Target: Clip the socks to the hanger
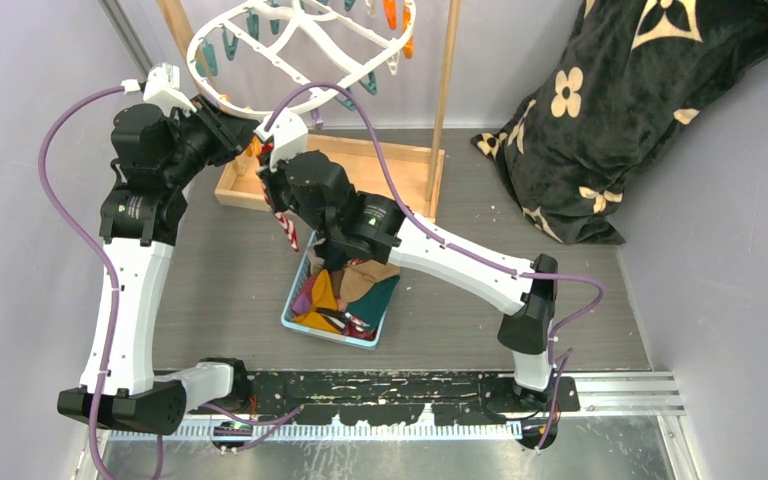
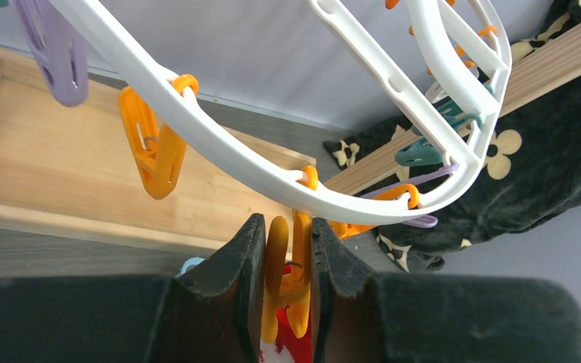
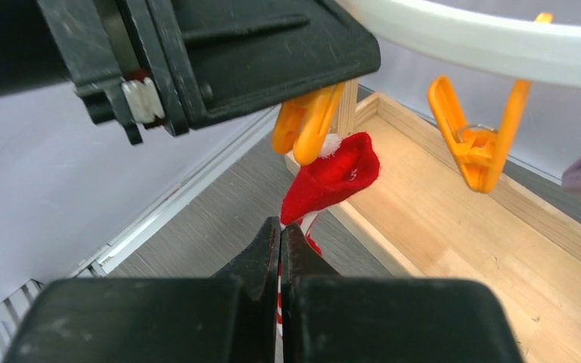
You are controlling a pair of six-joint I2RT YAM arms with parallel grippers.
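Observation:
An orange clip (image 2: 296, 281) hangs from the rim of the white hanger (image 2: 227, 155), with my left gripper shut on its upper part. Its lower prongs (image 3: 314, 130) stick out below the left fingers in the right wrist view. Just under them is the opening of a red sock with white (image 3: 325, 181), pinched by my right gripper. Whether any sock edge lies between the prongs cannot be told. In the top view the sock's striped end (image 1: 288, 232) dangles free; the right gripper covers its upper part.
Other orange clips (image 2: 151, 144) and a purple clip (image 2: 64, 64) hang along the rim nearby. A light-blue basket (image 1: 332, 333) of socks stands below on the floor. The hanger's wooden base (image 1: 385, 165) lies behind, and a dark patterned cushion (image 1: 600, 130) is at right.

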